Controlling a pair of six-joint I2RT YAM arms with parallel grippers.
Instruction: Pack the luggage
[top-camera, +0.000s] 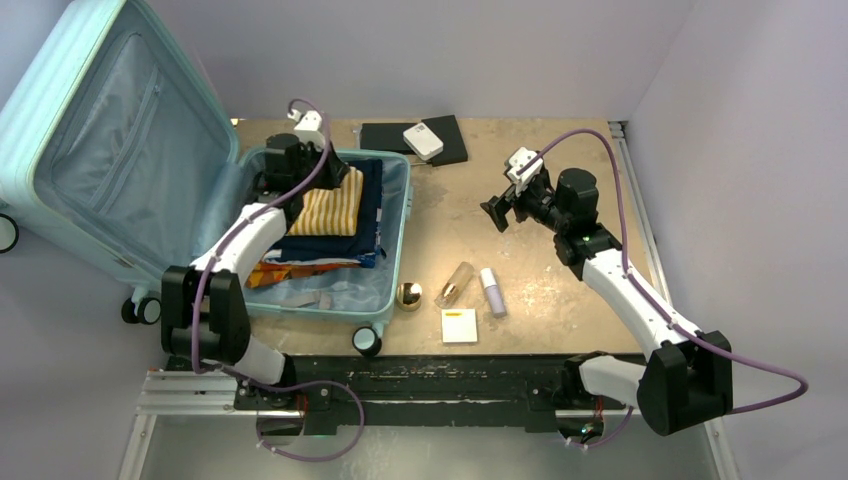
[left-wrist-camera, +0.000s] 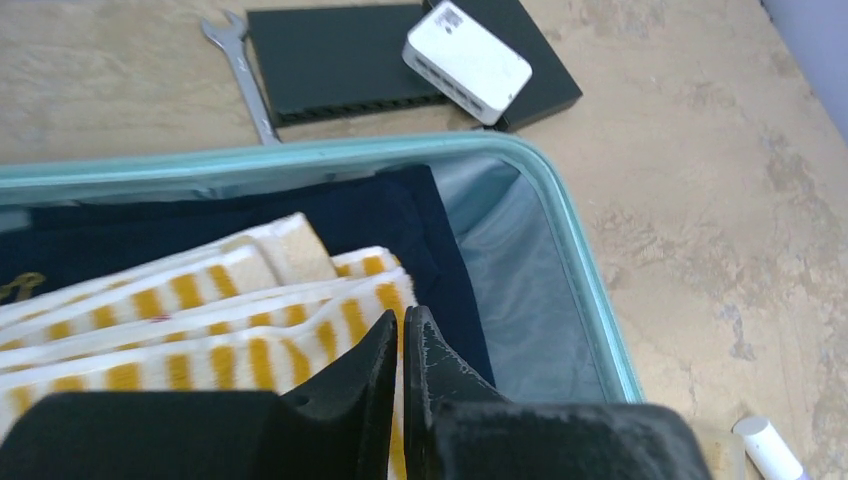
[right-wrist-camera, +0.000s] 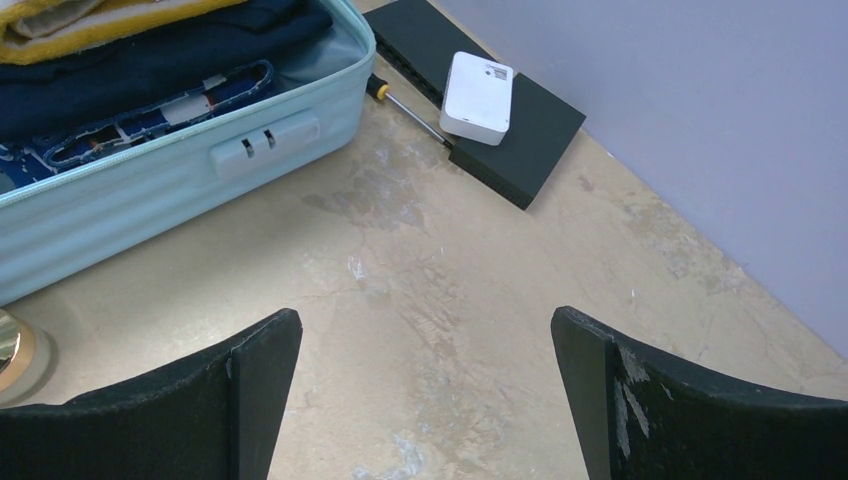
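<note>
An open light-blue suitcase (top-camera: 393, 260) holds a folded yellow-striped cloth (top-camera: 325, 210) on navy clothing (top-camera: 368, 195), with orange fabric below. My left gripper is shut above the striped cloth at the case's back; I cannot see anything between its fingers. My right gripper (top-camera: 495, 210) stands open over bare table, right of the case, with nothing between its fingers.
Behind the case lie dark slabs (top-camera: 452, 145), a white box (top-camera: 423, 140), a wrench (left-wrist-camera: 245, 80) and a screwdriver (right-wrist-camera: 410, 110). In front are a tape roll (top-camera: 409, 296), two bottles (top-camera: 492, 293) and a notepad (top-camera: 459, 330). The right middle is clear.
</note>
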